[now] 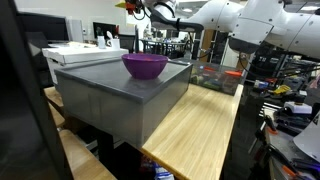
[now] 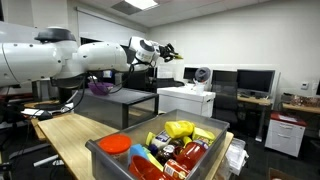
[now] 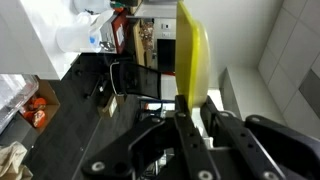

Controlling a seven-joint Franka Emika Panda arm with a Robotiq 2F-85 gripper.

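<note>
In the wrist view a long yellow-orange object (image 3: 194,55) sticks out from between the fingers of my gripper, which is shut on it. The gripper (image 2: 167,51) is high in the air in the second exterior view, with a small bit of the yellow object (image 2: 179,57) showing at its tip. Near the top edge of the first exterior view, the gripper (image 1: 134,9) hangs well above the grey cabinet. A purple bowl (image 1: 145,66) rests on that cabinet, apart from the gripper.
The grey cabinet (image 1: 130,107) stands beside a wooden table (image 1: 195,135) whose near surface is clear. A grey bin (image 2: 112,168) holds several red, yellow and orange items. Farther back are a white box (image 2: 187,100) and monitors (image 2: 253,81).
</note>
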